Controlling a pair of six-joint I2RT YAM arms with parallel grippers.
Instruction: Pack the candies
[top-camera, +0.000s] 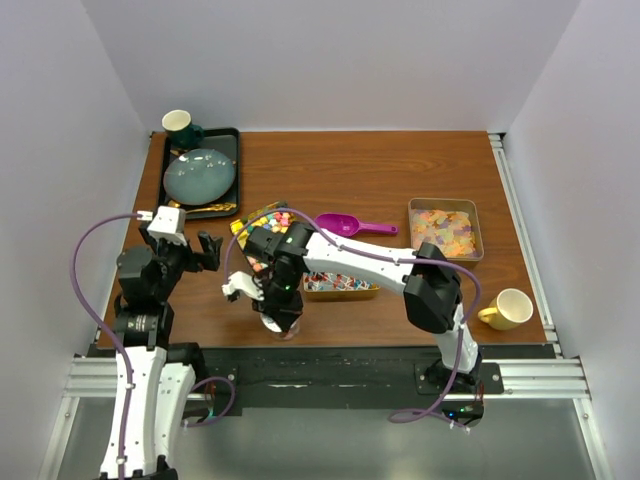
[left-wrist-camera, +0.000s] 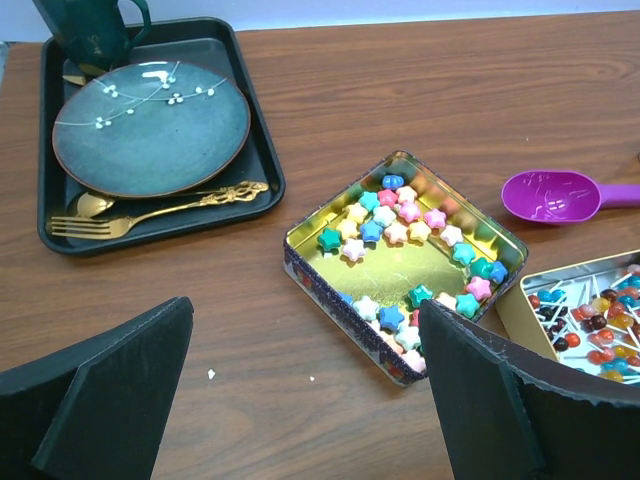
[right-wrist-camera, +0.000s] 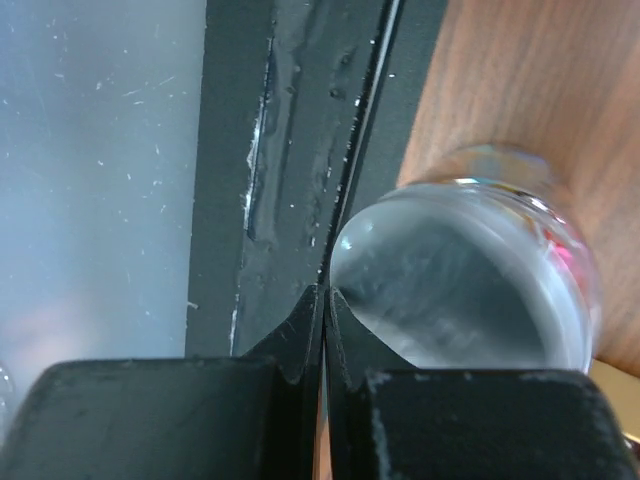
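Observation:
A clear jar with a silvery lid (right-wrist-camera: 460, 275) stands near the table's front edge, candy colours faint through its side. My right gripper is shut beside the lid, with nothing between its fingertips; from above, its arm covers most of the jar (top-camera: 281, 330). The golden tin of star candies (left-wrist-camera: 400, 260) is plain in the left wrist view, partly covered by the arm from above. A box of lollipops (top-camera: 340, 286) sits right of it. My left gripper (top-camera: 212, 250) is open and empty at the left, its fingers (left-wrist-camera: 120, 385) wide apart above bare wood.
A black tray (top-camera: 226, 165) with a blue plate (top-camera: 198, 177) and green mug (top-camera: 180, 128) fills the back left. A purple scoop (top-camera: 345, 224) lies behind the lollipops. At right are a box of gummies (top-camera: 444, 232) and a yellow mug (top-camera: 508, 309). The back middle is clear.

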